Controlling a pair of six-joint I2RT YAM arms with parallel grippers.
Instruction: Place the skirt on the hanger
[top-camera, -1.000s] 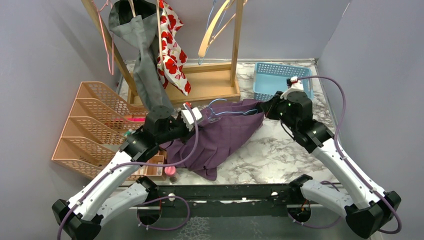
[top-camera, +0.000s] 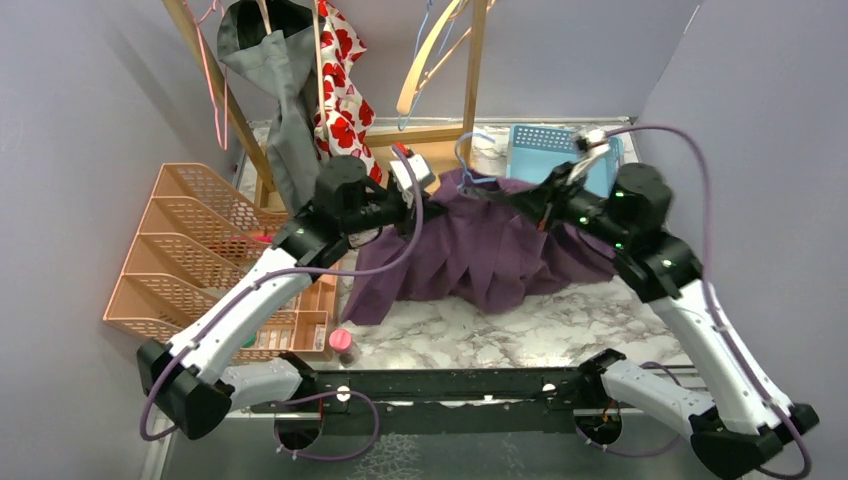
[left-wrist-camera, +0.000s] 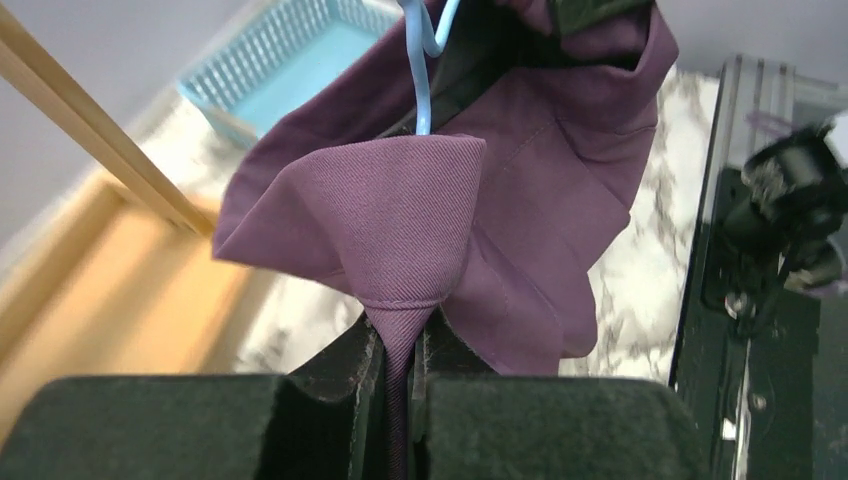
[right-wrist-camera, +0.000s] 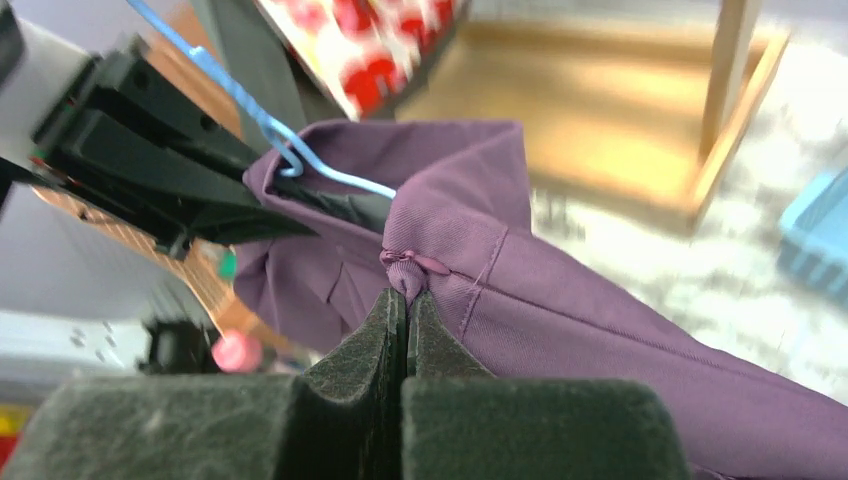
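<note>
The purple skirt (top-camera: 470, 250) is held up between my two arms, its folds hanging over the marble table. In the left wrist view, my left gripper is shut on a bunched piece of the skirt's waist. My right gripper has its fingertips closed on a thin gathered bit of the waistband at the other side. The light-blue hanger (top-camera: 463, 150) sits in the waist opening, its hook sticking up. In the right wrist view the hanger's wire (right-wrist-camera: 350, 178) runs into the waist; both its ends are hidden by cloth or gripper.
A wooden rack (top-camera: 472, 90) stands at the back with a grey garment (top-camera: 290, 120) and a red-flowered cloth (top-camera: 345, 100). Behind my right arm lies a blue basket (top-camera: 530, 150). An orange organizer (top-camera: 170, 240) fills the left; a red-capped jar (top-camera: 341, 342) stands by the front edge.
Both grippers have moved up, with the left also shifting right and back toward the rack. The skirt and hanger moved along, and the skirt now spreads wider to the right, under the right arm.
</note>
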